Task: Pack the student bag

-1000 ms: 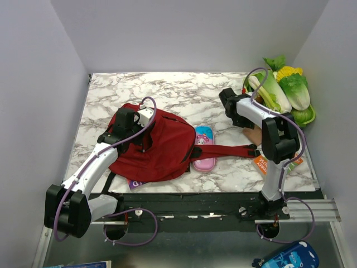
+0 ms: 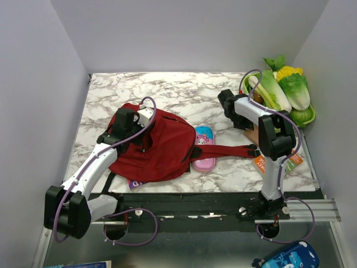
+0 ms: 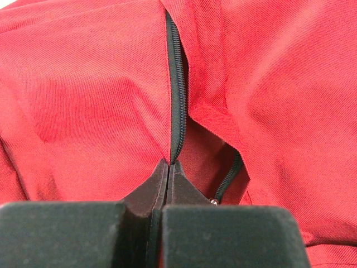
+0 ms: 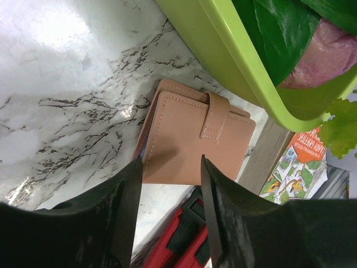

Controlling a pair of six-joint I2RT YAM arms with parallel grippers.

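Observation:
A red backpack [image 2: 167,139] lies spread on the left of the marble table. My left gripper is shut at its zipper edge, with red fabric all round. My right gripper stands open above a tan wallet [image 4: 187,134] with a strap clasp, one fingertip at the wallet's left edge and the other over its face. A pink pencil case [image 2: 204,164] lies right of the backpack, partly under a red strap [image 2: 228,151]. An orange booklet [image 4: 295,167] lies at the right.
A green bin [image 4: 240,50] of vegetables stands at the back right, close beside the wallet. The back middle of the table [image 2: 167,89] is clear.
My right arm has shifted very slightly over the last second. The left arm and backpack have not moved.

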